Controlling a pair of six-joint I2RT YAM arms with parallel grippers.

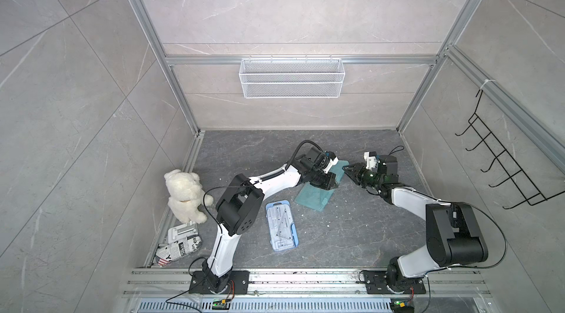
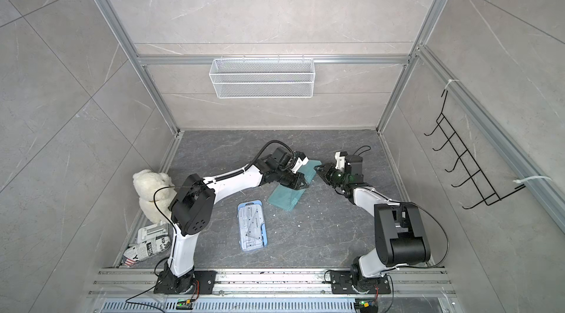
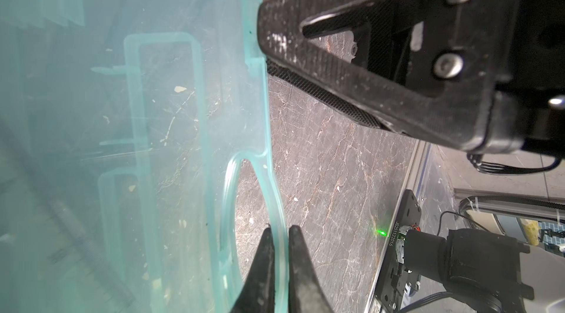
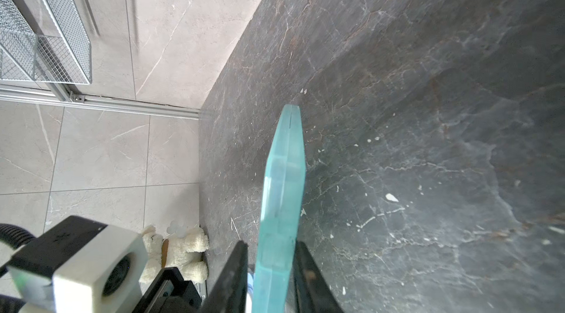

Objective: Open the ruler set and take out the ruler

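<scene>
A translucent teal ruler case (image 1: 312, 200) (image 2: 282, 198) is held tilted above the floor at centre. My left gripper is shut on its rim beside the oval handle opening. A long dark strip shows faintly through the case in the left wrist view. My right gripper is part open, its fingers either side of the case's narrow edge as seen in the right wrist view; whether they touch it cannot be told. In the left wrist view its black finger reaches the case's edge near a tab.
A blue-and-clear box (image 1: 281, 224) lies at front centre. A white bear (image 1: 185, 192) and packages (image 1: 176, 248) lie at left. A wire basket (image 1: 291, 77) hangs at the back, a black hook rack (image 1: 500, 160) at right. The back floor is mostly clear.
</scene>
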